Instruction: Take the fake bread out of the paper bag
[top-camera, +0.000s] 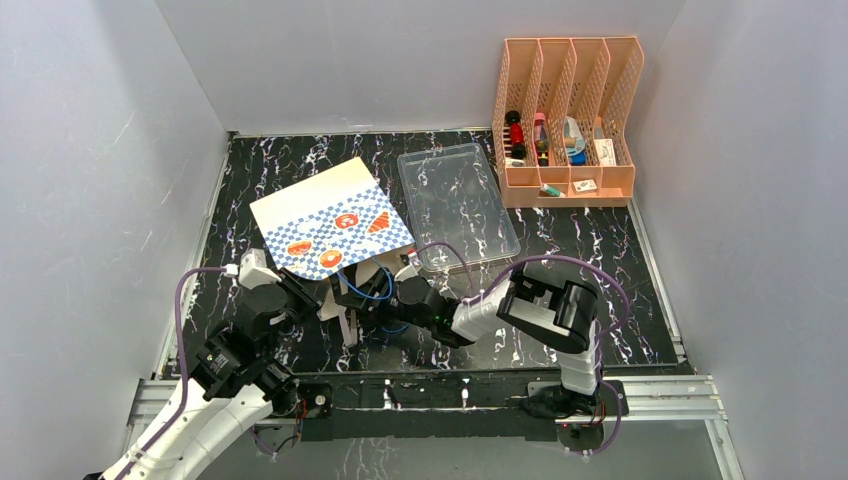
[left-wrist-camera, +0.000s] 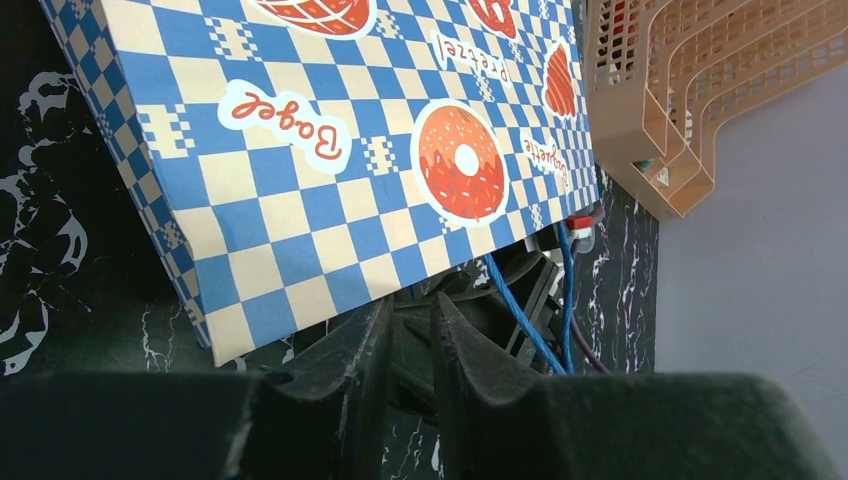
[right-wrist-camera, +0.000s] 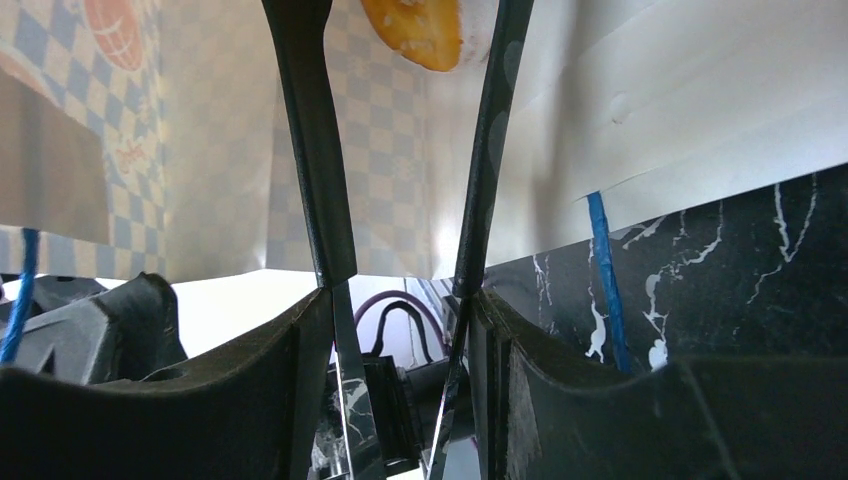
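The paper bag (top-camera: 338, 225), blue-and-white checked with bread pictures, lies with its mouth toward me. My right gripper is shut on the two arms of a pair of tongs (right-wrist-camera: 318, 150), which reach into the bag. Inside, an orange-brown piece of fake bread (right-wrist-camera: 425, 32) shows between the tongs' arms; the tongs' far tips are out of frame, so whether they touch it cannot be told. Just under the bag's front edge, my left gripper stands partly open, with a narrow gap and nothing seen between its fingers.
A clear tray (top-camera: 460, 205) lies to the right of the bag. At the back right stands an orange compartment rack (top-camera: 568, 190) with small items. Blue cord (left-wrist-camera: 525, 318) runs near the bag's mouth. The dark tabletop (top-camera: 590, 290) at right is otherwise free.
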